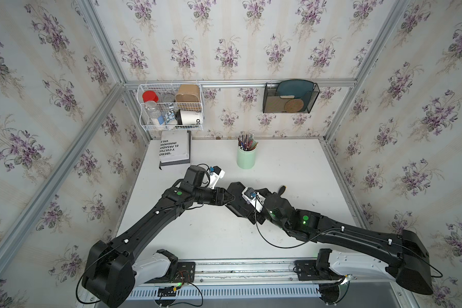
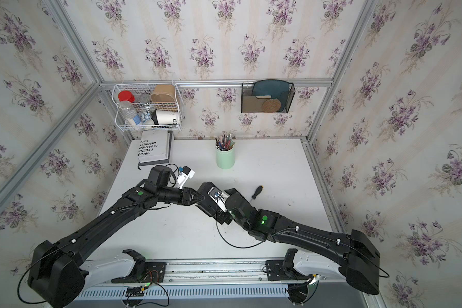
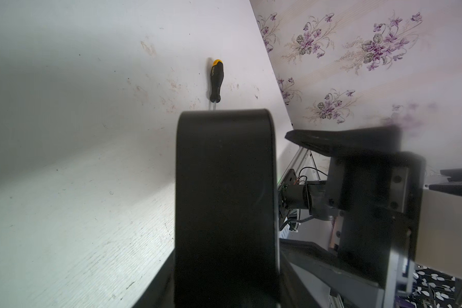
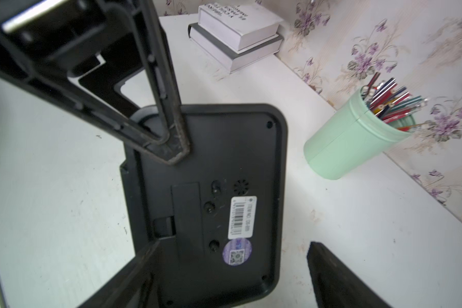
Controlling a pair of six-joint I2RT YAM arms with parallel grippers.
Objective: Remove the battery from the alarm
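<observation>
The black alarm (image 4: 246, 143) is held above the middle of the table, its back with battery cover (image 4: 189, 225), barcode label and stickers facing my right wrist view. My left gripper (image 1: 228, 197) is shut on it, a finger lying across its upper corner in the right wrist view. In the left wrist view the alarm (image 3: 225, 190) appears as a dark edge filling the centre. My right gripper is open in front of the alarm's back, its fingertips at the bottom of its own view, nothing seen gripped.
A screwdriver (image 2: 257, 192) lies on the right of the table (image 2: 277, 169). The green pen cup (image 2: 225, 158) stands at the back middle, books (image 2: 154, 146) at the back left. Wire baskets hang on the back wall.
</observation>
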